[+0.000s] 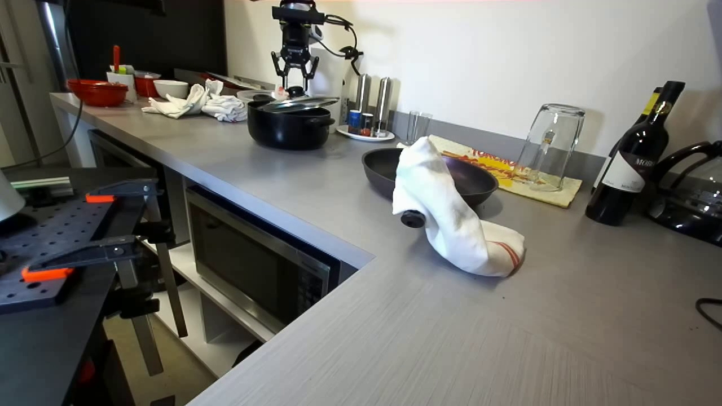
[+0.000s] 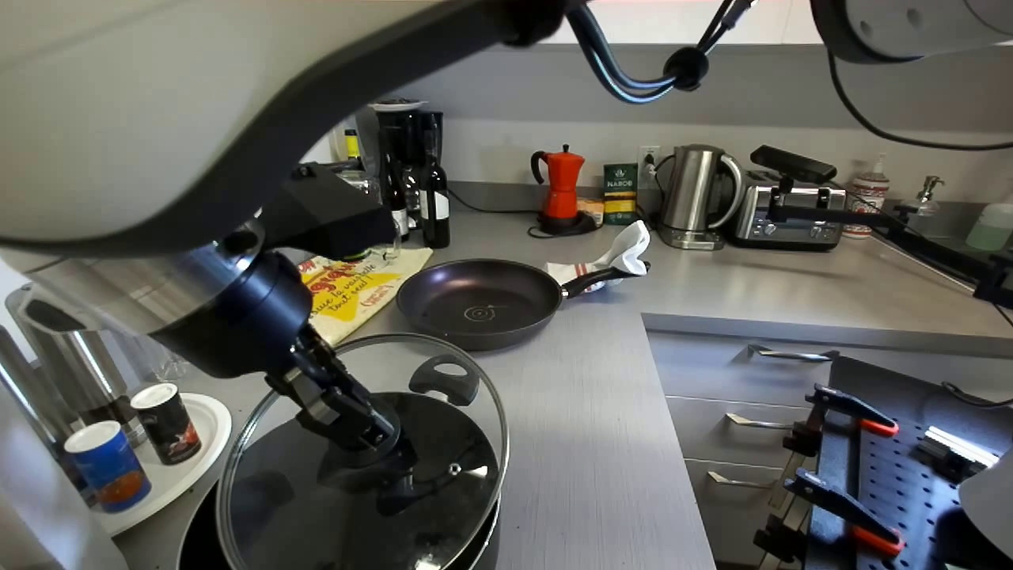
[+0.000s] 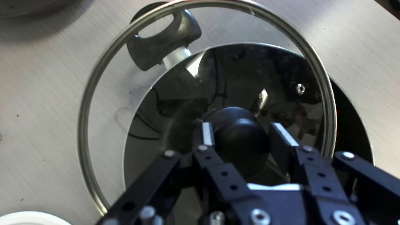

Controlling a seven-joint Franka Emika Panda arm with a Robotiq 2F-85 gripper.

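Observation:
A black pot (image 1: pixel 287 128) stands on the counter near the back wall. Its glass lid (image 3: pixel 86 123) with a metal rim rests tilted and off-centre over the opening, leaving a gap at one side in the wrist view. My gripper points down over the lid and is shut on its round black knob (image 3: pixel 240 144), which sits between the fingers. In exterior view 1 the gripper (image 1: pixel 296 82) is directly above the pot. From exterior view 2, the arm hides part of the lid (image 2: pixel 500 418), and the grip itself is hard to see.
A dark frying pan (image 2: pixel 479 304) lies farther along the counter, a white towel (image 1: pixel 440 210) draped over its handle. Beside the pot is a white plate (image 2: pixel 214 427) with small shakers. The counter front (image 1: pixel 325 196) is clear.

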